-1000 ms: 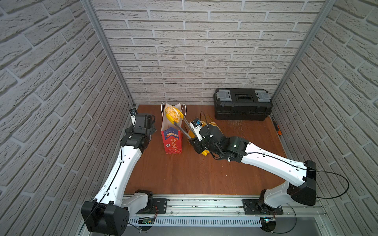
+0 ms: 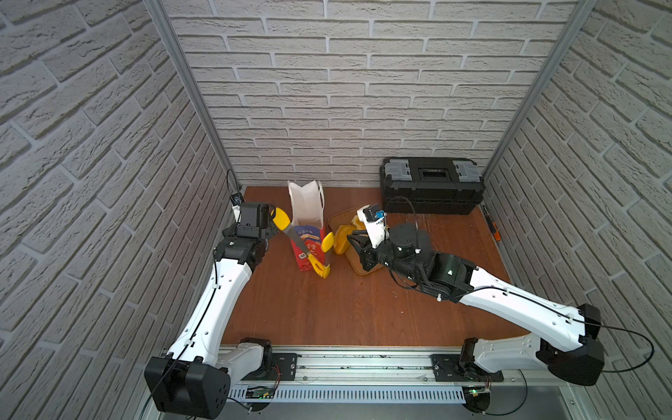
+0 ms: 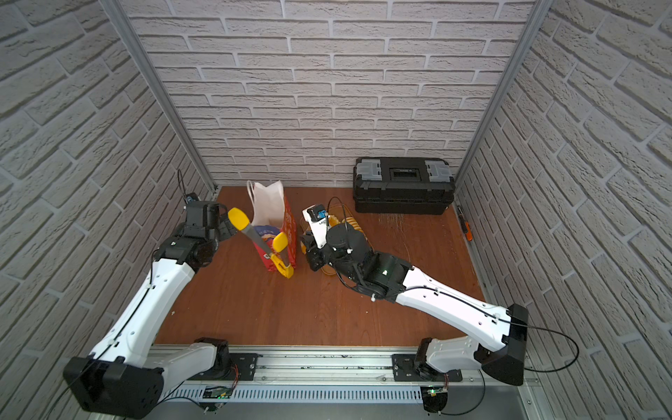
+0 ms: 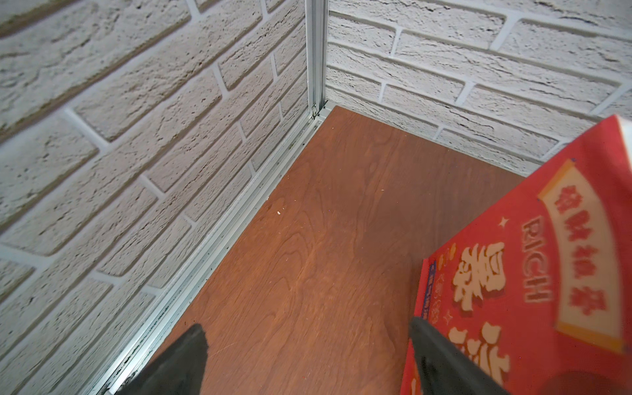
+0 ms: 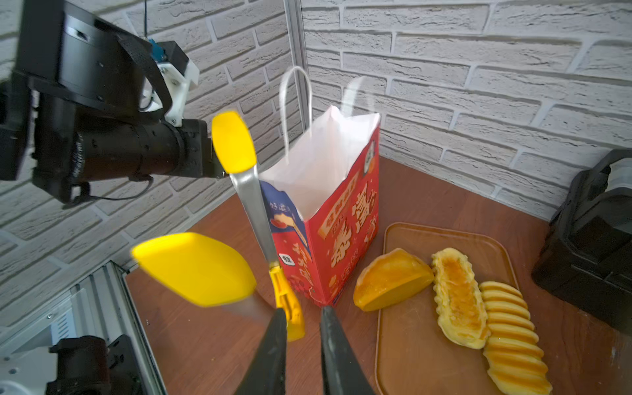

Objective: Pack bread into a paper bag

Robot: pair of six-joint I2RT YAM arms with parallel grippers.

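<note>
The paper bag [image 5: 342, 230], red with a white inside, stands upright with its mouth open; its depth is hidden. Yellow-tipped metal tongs [image 5: 256, 214] hang blurred in the air before the bag, tips up and left, their joined end low. In the top left view they appear apart from my right gripper, whose fingers [image 5: 281, 329] are close together with nothing visible between them. Three breads, a half-moon loaf [image 5: 395, 279], a long scalloped one [image 5: 459, 296] and a ridged one [image 5: 513, 335], lie on the tray's right and upper part. My left gripper is open and empty, left of the bag.
The brown tray [image 5: 421, 349] sits to the right of the bag. A black toolbox [image 2: 432, 185] stands at the back right by the wall. An orange-handled tool [image 2: 496, 231] lies at the right edge. The front table is clear.
The tongs, earlier in my right gripper with a sesame bun at the bag's mouth, have swung left, away from it. The bun no longer shows. The right arm has drawn right; the bag has shifted.
</note>
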